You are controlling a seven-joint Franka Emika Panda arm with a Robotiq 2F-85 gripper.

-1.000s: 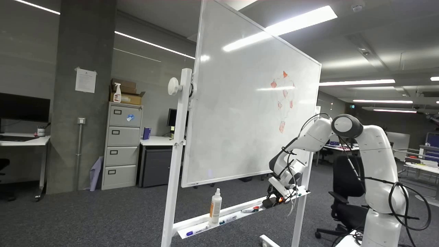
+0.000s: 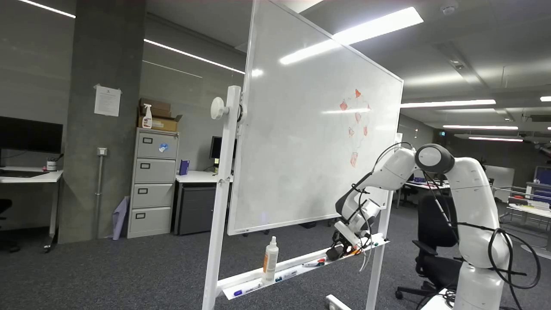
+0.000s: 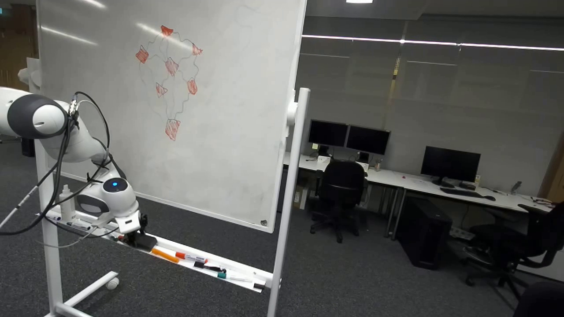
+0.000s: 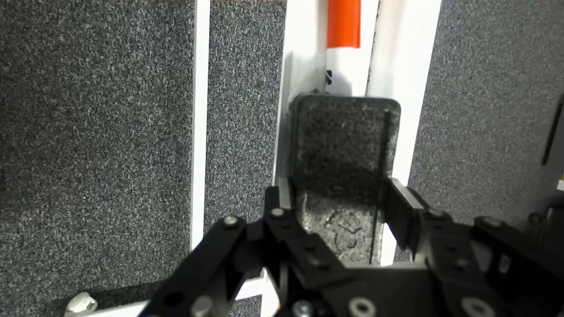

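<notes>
A dark, block-shaped eraser [image 4: 343, 142] lies along the white pen tray [image 3: 238, 275] under the whiteboard [image 3: 232, 105]. My gripper is shut on it, one finger at each long side in the wrist view. In the second exterior view the eraser [image 3: 145, 242] sits at tray level below the gripper [image 3: 138, 235]; whether it rests on the tray or hangs just above cannot be told. From the first exterior view, the gripper [image 2: 338, 245] and eraser [image 2: 334, 253] are small and partly covered by the arm. Red shapes joined by thin lines [image 3: 172, 66] mark the board.
An orange-red capped marker [image 4: 343, 23] lies close beyond the eraser. An orange pen [image 3: 165, 256] and several other markers share the tray. A white bottle [image 2: 270, 261] stands towards the tray's other end. The board's frame posts [image 3: 288, 206] flank the tray.
The gripper and eraser have shifted slightly left and a little lower along the tray in the first exterior view. The bottle and the board marks look unchanged.
</notes>
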